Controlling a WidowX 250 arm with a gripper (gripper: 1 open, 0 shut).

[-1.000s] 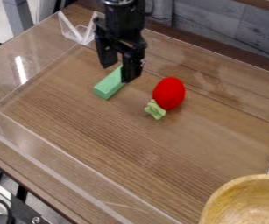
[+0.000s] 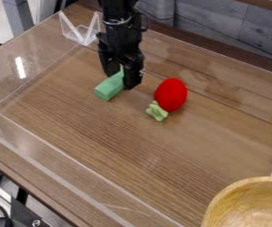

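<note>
My black gripper hangs over the table near the top centre, its fingers just above a green rectangular block lying on the wood. Whether the fingers are open or shut is hard to make out. To the right lies a red oval object, with a small light-green piece at its lower left.
A yellow bowl sits at the bottom right. A clear plastic item is at the back left. The front and left of the wooden table are clear. Black cables lie off the table's left edge.
My gripper has moved only a little, still above the right end of the green block. The objects on the table stay in place.
</note>
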